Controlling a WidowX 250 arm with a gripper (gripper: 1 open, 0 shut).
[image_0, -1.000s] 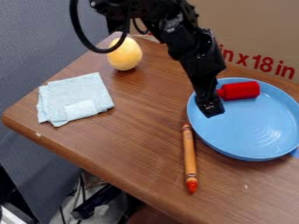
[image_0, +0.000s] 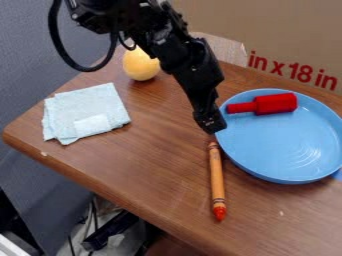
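The black robot arm reaches down from the top, and its gripper (image_0: 210, 120) hangs at the left rim of a blue plate (image_0: 281, 148). A red cylinder with a thin handle (image_0: 274, 103) lies on the upper part of the plate, right of the gripper. An orange crayon with a red tip (image_0: 217, 185) lies on the table just left of the plate, below the gripper. I cannot tell whether the fingers are open or shut.
A folded pale blue cloth (image_0: 83, 112) lies at the left of the wooden table (image_0: 134, 170). A yellow round object (image_0: 142, 65) sits at the back left. A cardboard box (image_0: 287, 40) stands behind. The middle left of the table is clear.
The arm and gripper have moved left, from over the plate beside the red cylinder to the plate's left rim. The objects look unmoved.
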